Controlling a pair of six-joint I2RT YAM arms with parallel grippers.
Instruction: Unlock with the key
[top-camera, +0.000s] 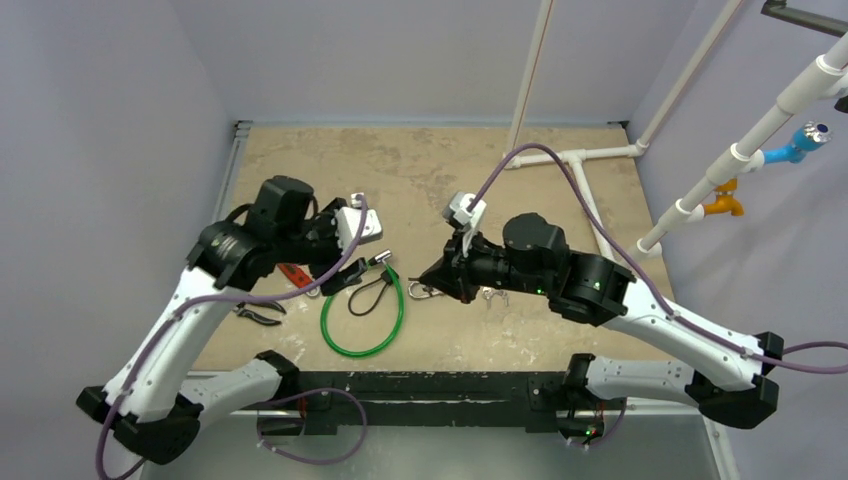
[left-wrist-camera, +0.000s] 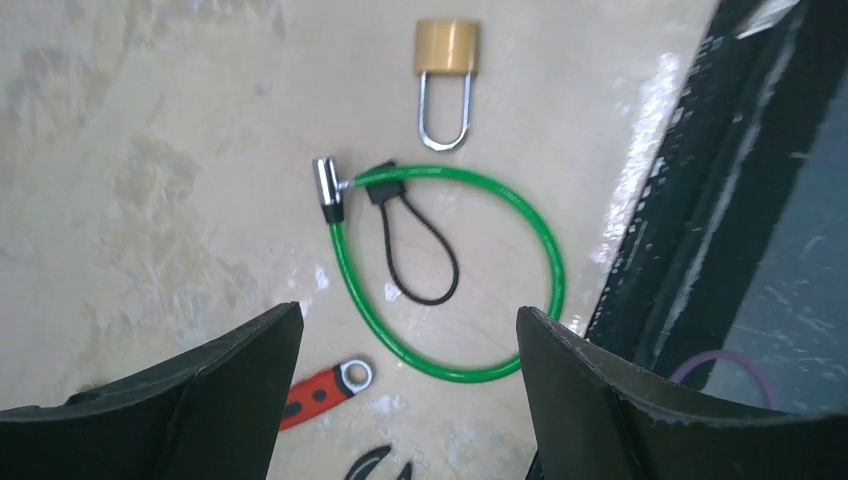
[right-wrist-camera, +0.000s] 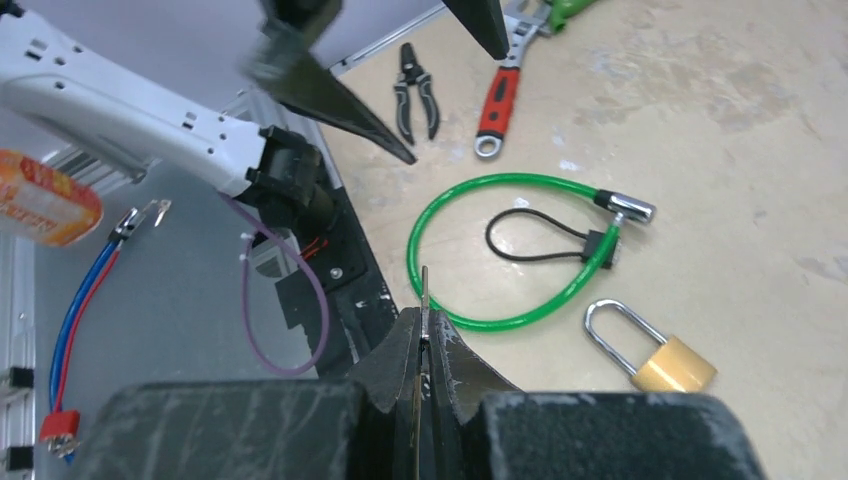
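Note:
My right gripper (top-camera: 443, 285) is shut; a thin rod-like piece, possibly a key, stands up between its fingertips in the right wrist view. My left gripper hangs above the mat, open and empty. Below them lie a green cable lock (left-wrist-camera: 331, 185) with a silver head and a brass padlock (left-wrist-camera: 446, 45) with a closed-looking shackle. A small black loop with a dark block (right-wrist-camera: 600, 248) lies inside the green cable. In the top view small keys (top-camera: 496, 295) on rings lie right of the padlock, which is partly hidden.
A red-handled wrench (right-wrist-camera: 499, 100) and black pliers (right-wrist-camera: 419, 95) lie at the left. White pipes (top-camera: 585, 170) with blue and orange taps line the right side. The back of the beige mat (top-camera: 370, 160) is clear.

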